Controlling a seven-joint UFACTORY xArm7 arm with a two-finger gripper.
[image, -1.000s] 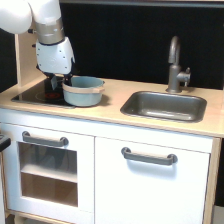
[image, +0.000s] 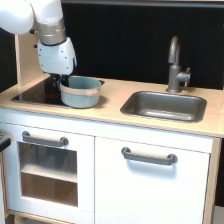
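Observation:
A round grey-blue pot (image: 83, 97) stands upright on the left side of the wooden counter, partly over the dark cooktop. My gripper (image: 64, 80) points down at the pot's left rim. Its dark fingers look close to or against the rim, but they are too small and dark to show contact or whether they are open or shut.
To the right, a metal sink (image: 165, 105) is set into the counter (image: 118, 92), with a tall faucet (image: 175, 65) behind it. Below are a glass-windowed oven door (image: 48, 175) and a white cabinet door (image: 150, 190), both closed. Bare counter lies between pot and sink.
The pot has shifted slightly left. My gripper is still at its left rim, with the arm a little farther right and lower than before.

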